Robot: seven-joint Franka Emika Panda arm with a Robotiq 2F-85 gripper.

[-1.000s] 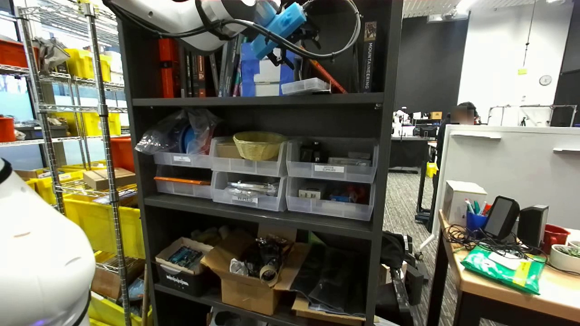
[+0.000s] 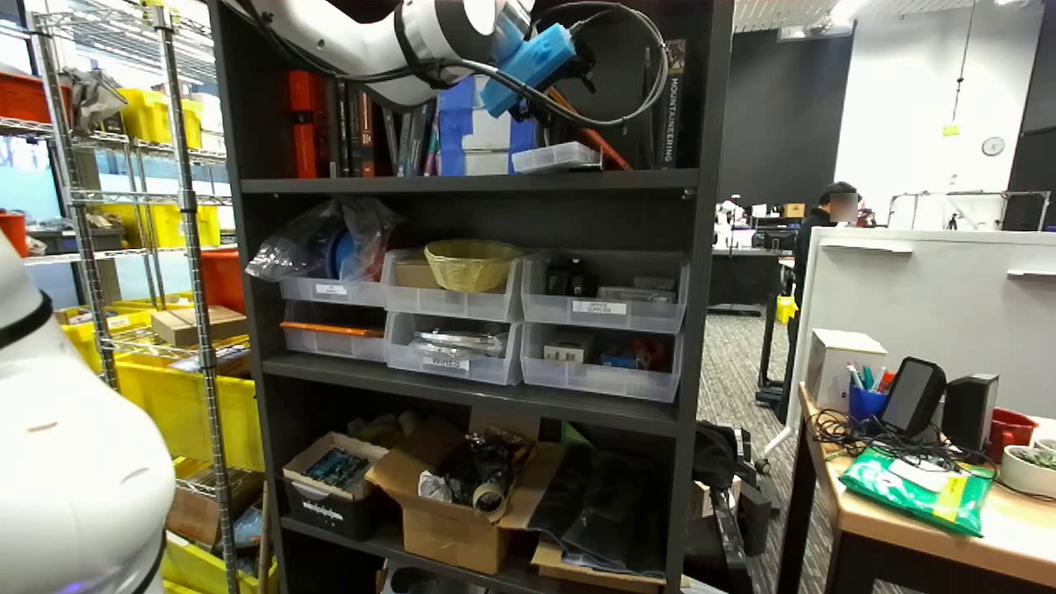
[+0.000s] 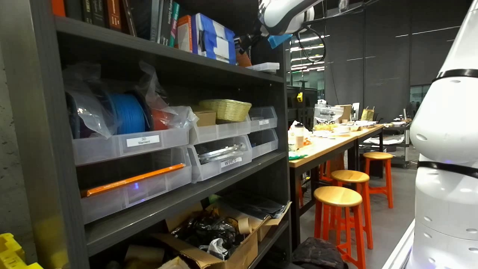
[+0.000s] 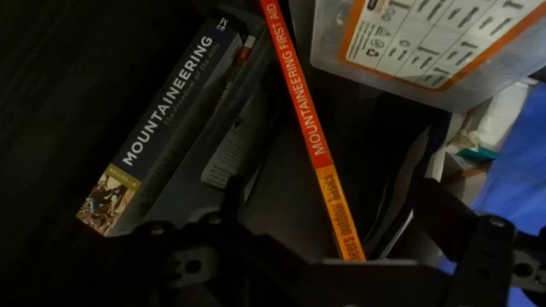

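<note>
In the wrist view, the red and orange spine of a thin book, Mountaineering First Aid [image 4: 305,115], slants between the spread fingers of my open gripper. Nothing is clasped. A thick dark book marked Mountaineering [image 4: 166,110] stands left of it. From outside, my gripper [image 2: 562,94] is at the top shelf, in front of the leaning red book [image 2: 610,148], which it partly covers. The second exterior view shows the gripper [image 3: 245,42] just right of a blue and white box [image 3: 215,40]; its fingertips are hard to make out there.
A clear plastic case [image 2: 556,157] lies at the top shelf's front edge. A clear container with an orange-bordered label [image 4: 409,46] fills the wrist view's upper right. The shelf's right side panel [image 2: 714,129] bounds the space. Labelled bins and a wicker basket [image 2: 471,266] sit below.
The arm and gripper have shifted right and slightly down in exterior view 1, closer to the leaning book. The shelf's contents look unmoved. A person in the background has moved slightly.
</note>
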